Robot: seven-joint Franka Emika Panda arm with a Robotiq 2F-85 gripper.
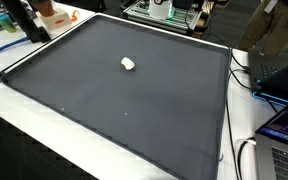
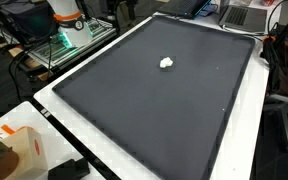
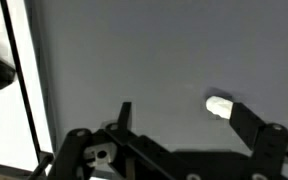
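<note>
A small white object (image 1: pixel 128 64) lies alone on the dark grey board (image 1: pixel 124 105); in the other exterior view the white object (image 2: pixel 166 62) sits toward the far side. From the wrist, the same white object (image 3: pixel 220 106) appears just beyond the right finger. My gripper is open, its two black fingers spread wide with only bare board between them. What the white object is cannot be made out. The fingertips do not show clearly in either exterior view.
Laptops (image 1: pixel 284 160) and cables line the right side of the table. A box and small items (image 1: pixel 52 18) stand at the far left corner. Most of the board is bare around the white object.
</note>
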